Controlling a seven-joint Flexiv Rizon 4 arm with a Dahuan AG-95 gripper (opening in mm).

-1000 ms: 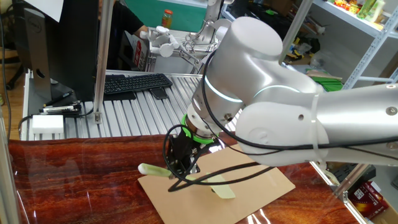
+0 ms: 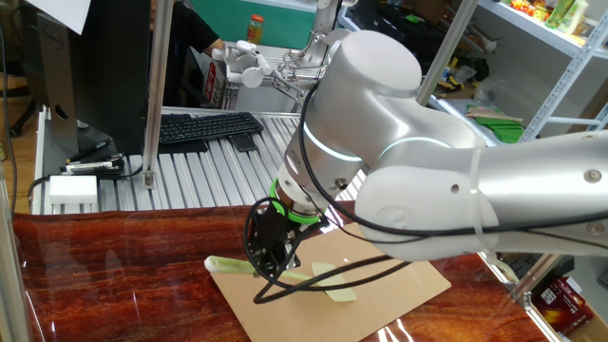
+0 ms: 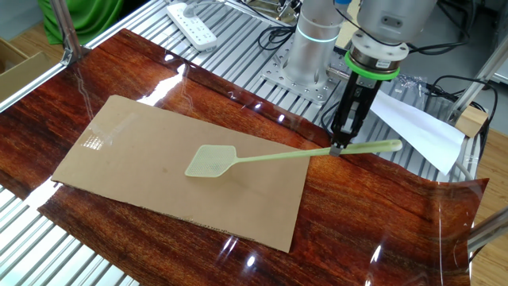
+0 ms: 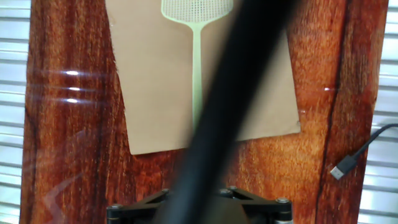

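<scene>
A pale green fly swatter [image 3: 278, 156] stretches from over the cardboard [image 3: 151, 167] to past its edge, its handle end over the wood-patterned sheeting. My gripper [image 3: 337, 148] points down and is shut on the swatter's handle. In exterior view 1, the handle [image 2: 233, 267] shows left of the gripper [image 2: 278, 270], and the mesh head [image 2: 334, 282] to its right, partly behind black cables. The wrist view has the mesh head [image 4: 196, 9] at the top; a blurred black cable covers the grip. Whether the swatter touches the cardboard, I cannot tell.
Glossy wood-patterned sheeting [image 3: 381, 214] surrounds the cardboard and is clear at the front. White paper [image 3: 417, 127] lies behind the gripper, and a power strip [image 3: 191, 26] stands at the back. A cable plug [image 4: 342, 167] lies at the right edge.
Compared with one second ago, the arm and the swatter have shifted slightly left in exterior view 1, the handle end also a little lower. Everything is almost where it was about a second ago.
</scene>
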